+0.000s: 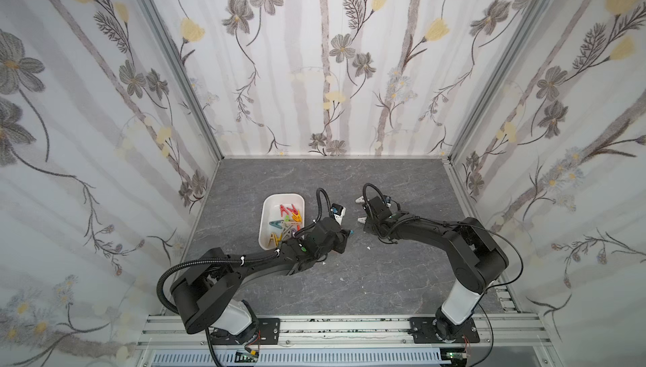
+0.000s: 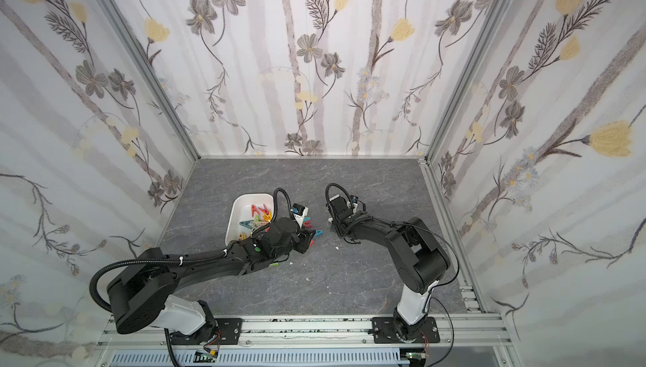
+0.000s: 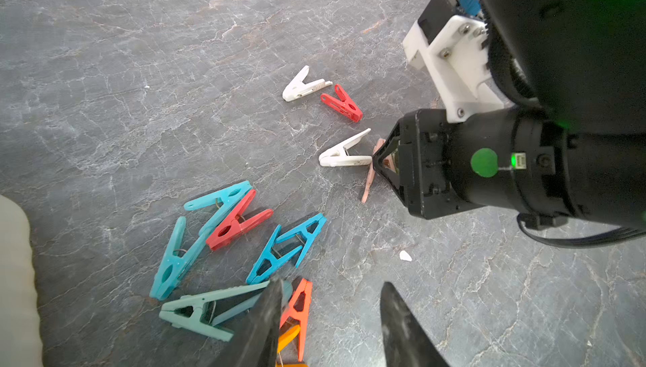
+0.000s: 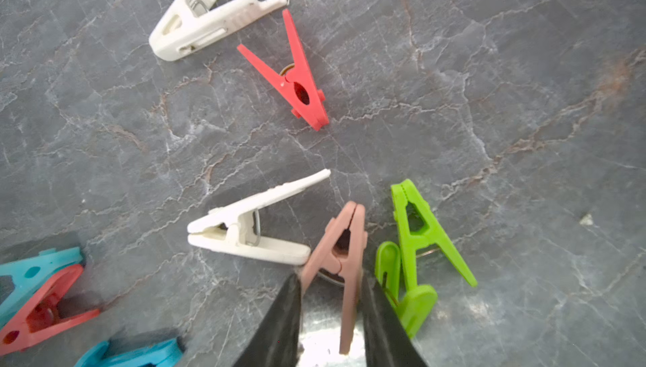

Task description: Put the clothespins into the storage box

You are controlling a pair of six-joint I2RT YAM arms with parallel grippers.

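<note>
The white storage box [image 1: 263,225] stands left of centre with several coloured clothespins in it; its edge [image 3: 16,286] also shows in the left wrist view. My left gripper is open; by its left finger lie an orange-red clothespin [image 3: 300,309] and the end of a grey-green clothespin [image 3: 195,313]. My right gripper is part open, its fingers on either side of a pink clothespin's [image 4: 350,259] legs, with no firm grip visible. A green clothespin [image 4: 411,232] lies beside its right finger, and a white clothespin [image 4: 255,229] to its left.
Another white clothespin [image 4: 208,17] and a red clothespin [image 4: 299,84] lie farther off. A blue clothespin [image 3: 286,249], a red clothespin [image 3: 235,222] and teal ones [image 3: 181,259] are scattered between box and right arm. The far grey tabletop [image 3: 134,64] is clear.
</note>
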